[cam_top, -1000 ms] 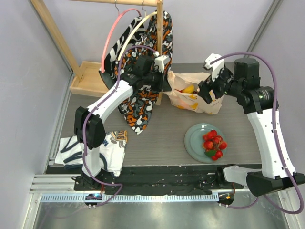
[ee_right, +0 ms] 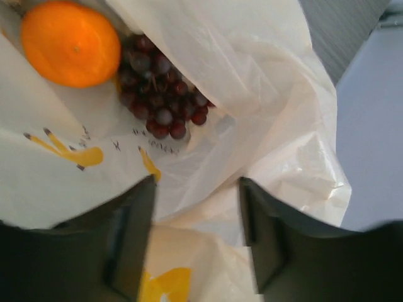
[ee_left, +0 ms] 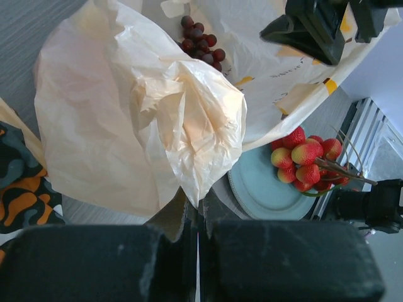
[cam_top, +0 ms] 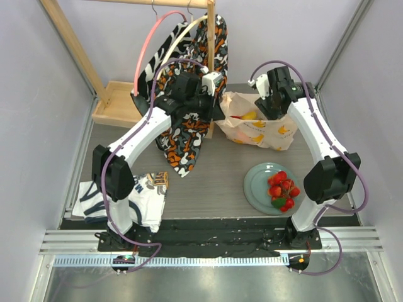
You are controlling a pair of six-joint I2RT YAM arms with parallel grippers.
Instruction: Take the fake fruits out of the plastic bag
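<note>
The plastic bag [cam_top: 261,132] lies with its mouth up at the back right of the table. My left gripper is shut on a crumpled edge of the bag. Just inside the bag's mouth, my right gripper stands part open, with nothing between its fingers. Dark red grapes [ee_right: 157,88] lie in the bag beside an orange [ee_right: 70,45]. Something yellow [cam_top: 249,116] also shows inside. On the blue-grey plate [cam_top: 255,189] rest red fruits [cam_top: 283,190], including strawberry-like ones in a bunch.
A clothes rack with patterned cloth [cam_top: 189,126] stands close behind my left arm. A folded striped cloth [cam_top: 141,198] lies at the front left. Bare table [cam_top: 208,189] stretches between it and the plate.
My right arm has swung left and inward from beside the bag, bringing its gripper over and into the bag's mouth. The left gripper has stayed almost in place at the bag's edge.
</note>
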